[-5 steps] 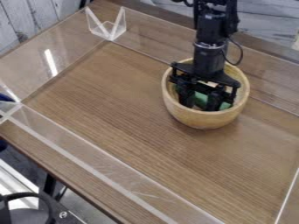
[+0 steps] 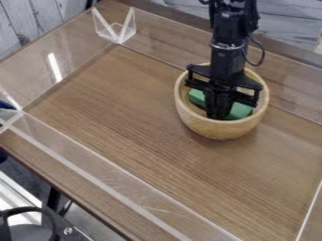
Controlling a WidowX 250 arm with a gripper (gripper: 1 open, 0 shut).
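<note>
A round light wooden bowl (image 2: pixel 201 125) stands on the wooden table at the right of centre, with a green object (image 2: pixel 236 106) inside it. My black gripper (image 2: pixel 219 109) reaches down from above into the bowl, its fingertips low over or against the green object. The dark fingers look close together; whether anything is between them is hidden.
The wooden table (image 2: pixel 113 141) is clear to the left and front of the bowl. A small clear piece (image 2: pixel 115 25) is at the back left. Another black device (image 2: pixel 32 226) sits at the bottom left corner, beyond the table's edge.
My gripper has risen slightly within the bowl over the last second. The bowl stays about where it was.
</note>
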